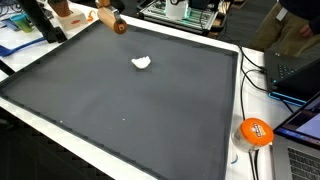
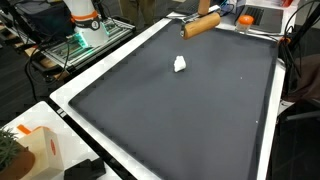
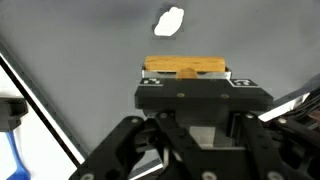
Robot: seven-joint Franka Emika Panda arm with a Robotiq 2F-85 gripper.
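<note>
A tan wooden cylinder [image 1: 112, 20] is raised over the far left part of the dark grey board; it also shows as a wooden roll [image 2: 200, 27] at the back in exterior view 2. From the wrist, my gripper is shut on the wooden cylinder [image 3: 207, 64], which lies crosswise at its fingertips. A small white lump [image 1: 141, 62] rests on the board, apart from the cylinder. That white lump [image 3: 168, 21] appears just beyond the wood in the wrist view. Most of the arm is out of frame in both exterior views.
The grey board [image 2: 180, 115] is mostly bare. An orange-topped container [image 1: 254, 132] stands beyond its right edge in exterior view 1, near laptops and cables. Clutter, including blue items [image 1: 20, 22], crowds the far left. A white-and-orange device [image 2: 40, 150] sits off the board's far side.
</note>
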